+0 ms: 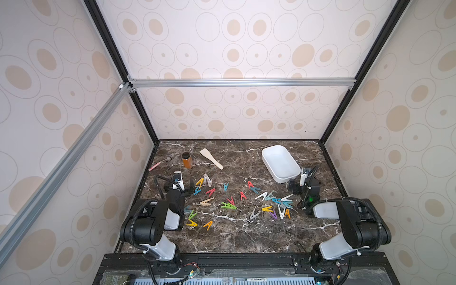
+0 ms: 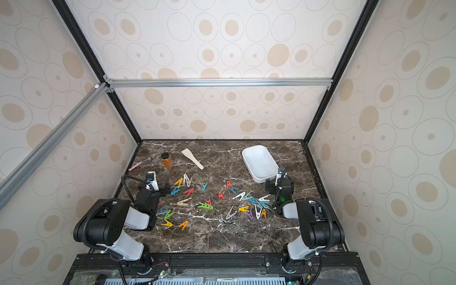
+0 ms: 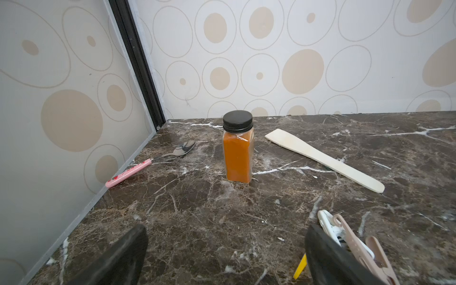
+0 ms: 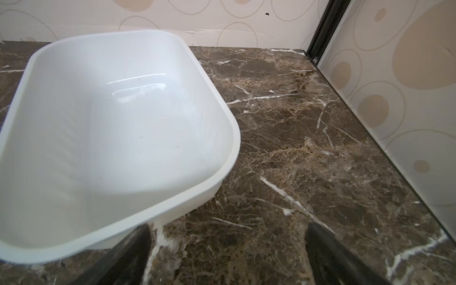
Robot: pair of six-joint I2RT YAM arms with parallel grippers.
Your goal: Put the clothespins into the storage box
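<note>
An empty white storage box [image 4: 142,123] stands toward the back right of the dark marble table. Clothespins of many colours lie scattered over the middle: a yellow one [image 1: 208,225] near the front left, a green one [image 1: 228,205] in the centre, a purple one [image 1: 273,215] among a cluster on the right. My left gripper is open and empty, left of the clothespins; a pale pink clothespin [image 3: 363,247] shows beside its right finger. Open as well, my right gripper has only bare table between its fingers, just in front of the box's near right corner.
At the back left are a jar with a black lid [image 3: 238,154], a wooden spatula [image 3: 327,161] and a pink-handled utensil [image 3: 130,172]. Walls close in the table at the left, back and right. Bare table [image 1: 247,237] runs along the front.
</note>
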